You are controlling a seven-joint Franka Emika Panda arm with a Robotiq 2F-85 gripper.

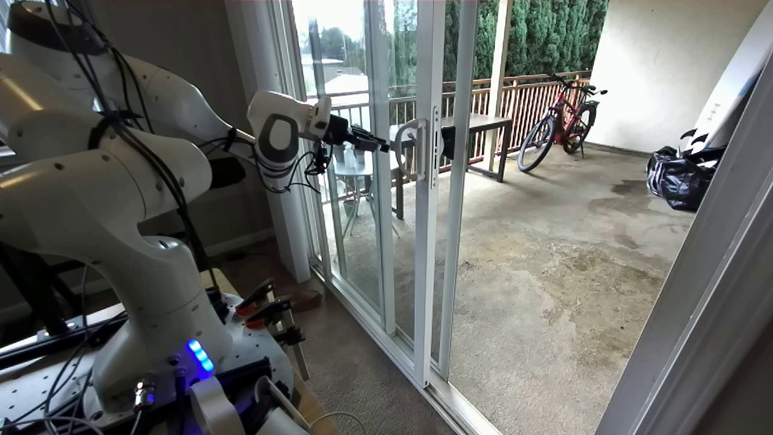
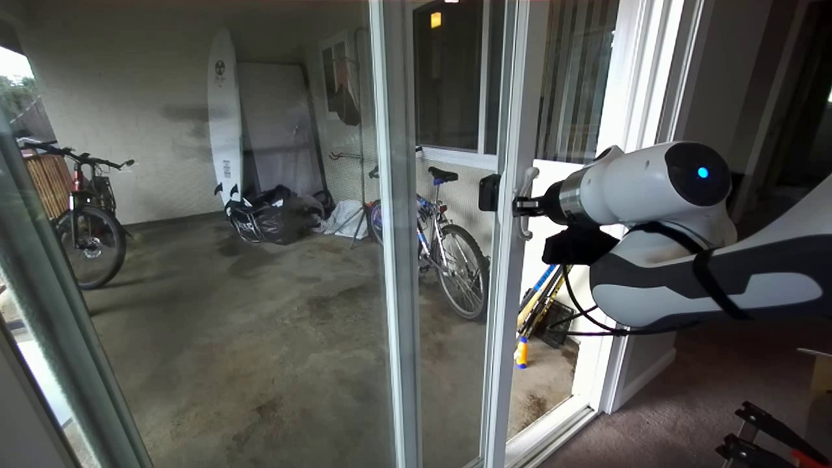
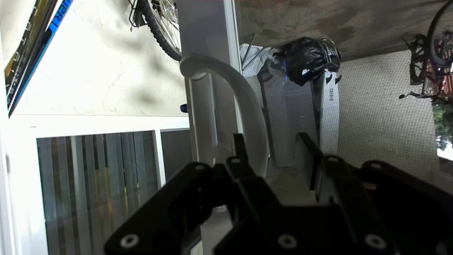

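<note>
A sliding glass door has a pale frame and a curved D-shaped handle. My gripper is at the height of the handle's middle, on the room side. In the wrist view the black fingers of my gripper stand apart, so it is partly open. The handle curves down behind the left finger, and part of it shows just right of that finger. Whether it lies between the fingers or only beyond them I cannot tell. Seen from the other side, the gripper overlaps the handle.
A wide opening right of the door frame shows bare patio concrete. Outside are a red bicycle, a table and a black bag. Clamps stick up by my base.
</note>
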